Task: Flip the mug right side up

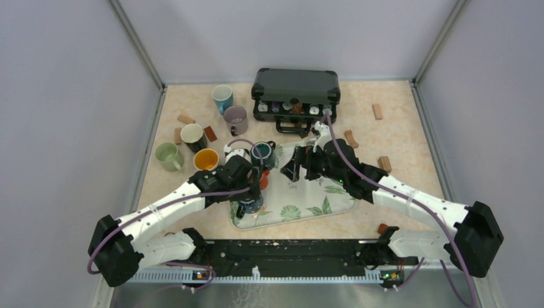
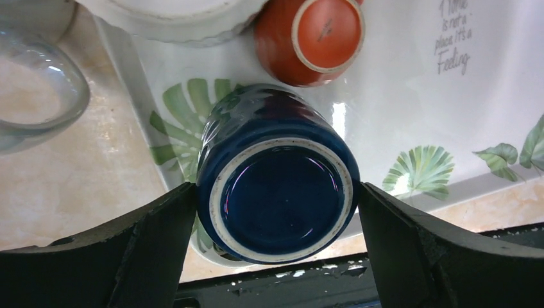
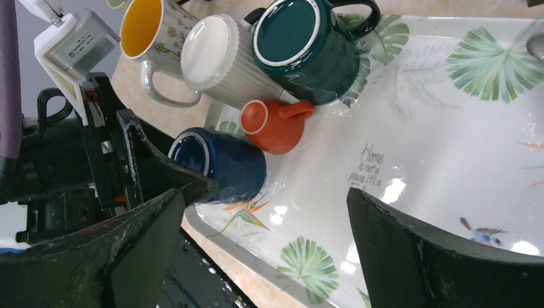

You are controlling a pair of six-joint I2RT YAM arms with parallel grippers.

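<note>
A dark blue mug (image 2: 277,205) is held in my left gripper over the tray (image 1: 311,208), its base towards the camera in the left wrist view. My left gripper is holding it, a fingertip at each side of the base. In the top view the left arm partly hides this mug. My right gripper is open over the tray, right of the mugs, with nothing between its fingers.
A red cup (image 3: 276,125), a white ribbed mug (image 3: 208,51) and a dark green mug (image 3: 308,51) crowd the tray's left part. More mugs and wooden blocks stand to the left. An open case (image 1: 295,86) is at the back. The tray's right part is largely clear.
</note>
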